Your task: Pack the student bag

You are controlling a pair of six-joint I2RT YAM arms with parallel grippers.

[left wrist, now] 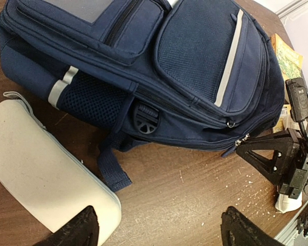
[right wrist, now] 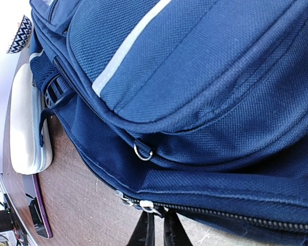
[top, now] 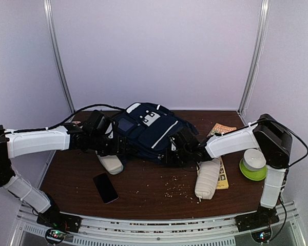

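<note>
A dark blue backpack [top: 155,128] lies at the back middle, reflective strips uppermost. My left gripper is open in front of its side pocket, nothing between its fingers. In the right wrist view, my right gripper has a narrow gap between its fingers, with the tips right at a zipper pull [right wrist: 147,205] on the bag's lower edge; whether they touch it is unclear. A cream pencil case [left wrist: 43,161] rests beside the bag, partly under the left gripper. A white ribbed pouch [top: 208,178] lies on a yellow book [top: 222,177] at right.
A black phone [top: 106,188] lies front left. At far right a white bowl [top: 254,159] sits on a green plate [top: 252,173]. Crumbs are scattered over the front middle of the brown table [top: 149,202], otherwise clear there.
</note>
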